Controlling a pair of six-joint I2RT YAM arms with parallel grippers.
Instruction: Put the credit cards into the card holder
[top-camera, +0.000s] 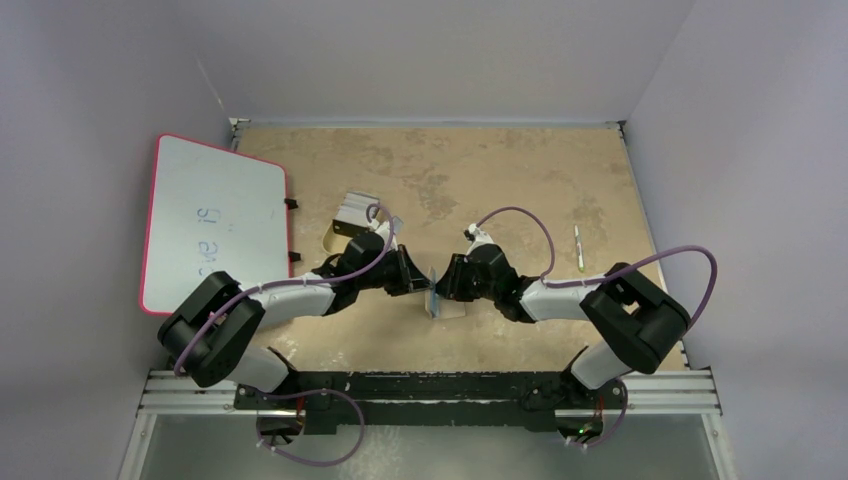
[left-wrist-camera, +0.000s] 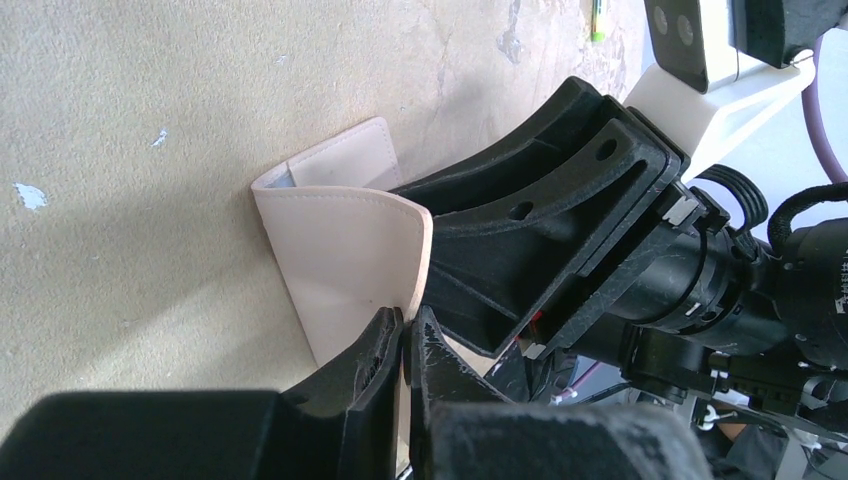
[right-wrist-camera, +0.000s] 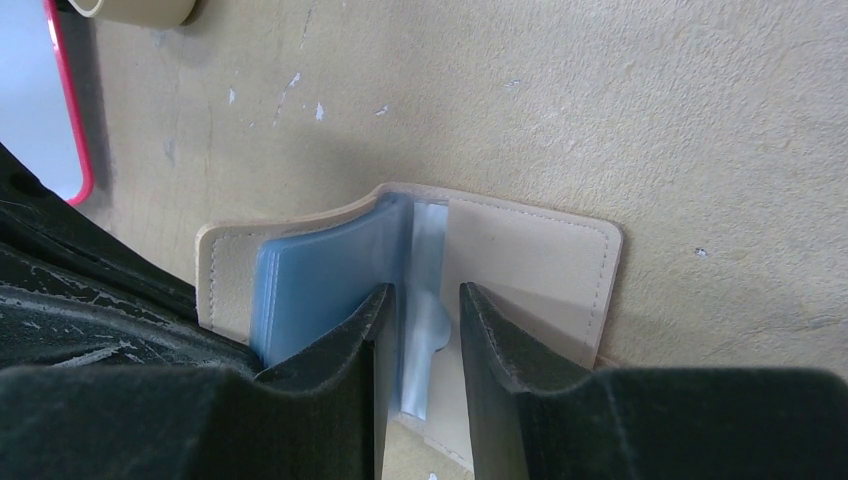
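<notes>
The card holder (top-camera: 450, 309), pale pink outside with a blue inside, lies partly opened on the table, one flap raised. Its flap's edge runs between the fingertips of my left gripper, which is shut on it. Over the holder's middle, in the right wrist view, my right gripper stands partly open. Between and below its fingers are the blue lining (right-wrist-camera: 320, 285) and a pale bluish strip (right-wrist-camera: 428, 250); I see nothing gripped there. No credit card can be made out clearly in any view.
A container with pale items (top-camera: 357, 210) stands behind my left arm, beside a round tan object (top-camera: 333, 240). The whiteboard (top-camera: 215, 225) is at the left. A pen (top-camera: 579, 248) lies at the right. The table's back half (top-camera: 500, 170) is mostly clear.
</notes>
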